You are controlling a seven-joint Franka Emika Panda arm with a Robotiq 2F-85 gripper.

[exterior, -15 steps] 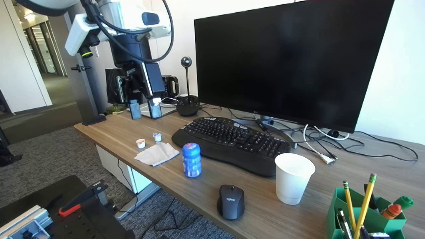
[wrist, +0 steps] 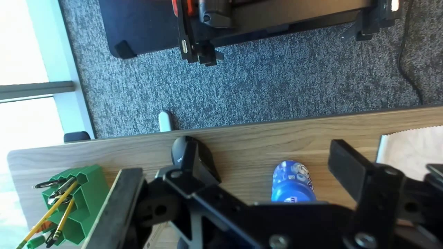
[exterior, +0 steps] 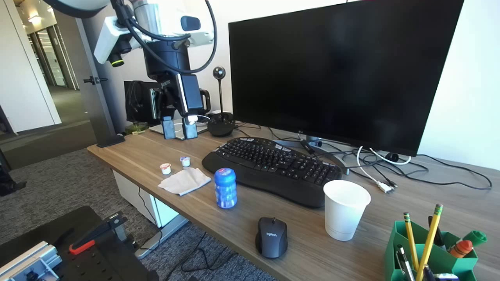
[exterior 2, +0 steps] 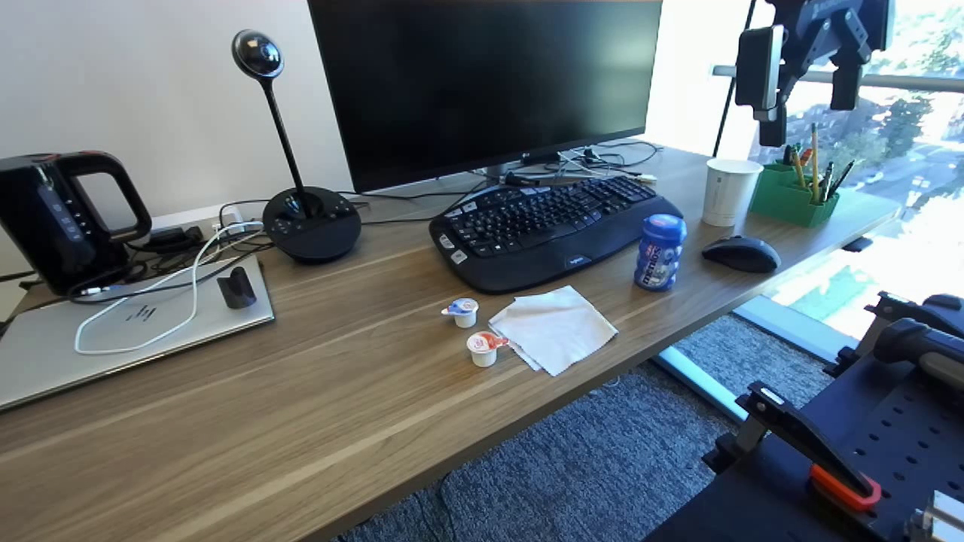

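My gripper [exterior: 179, 128] hangs above the desk, its two fingers spread and nothing between them. In the wrist view a blue bottle [wrist: 290, 180] shows between the spread fingers, but it stands on the desk below. The black mouse [exterior: 272, 237] lies near the front edge, and a white paper cup [exterior: 345, 210] stands upright behind it. A pale folded cloth [exterior 2: 553, 327] is spread beside two small creamer cups, one with a blue-marked lid [exterior 2: 465, 312] and one with a red-marked lid [exterior 2: 484, 348].
The black keyboard [exterior: 276, 168] sits before a large monitor [exterior: 337, 79]. A green pen holder [exterior 2: 795, 200] stands at the window end. Cables, a webcam stand [exterior 2: 312, 223], a laptop [exterior 2: 135, 330] and a kettle [exterior 2: 63, 221] fill the other end. Bare desk lies between laptop and creamers.
In exterior view 1 my arm and gripper have shifted a little to the right. The fingers remain spread, and the things on the desk have not moved.
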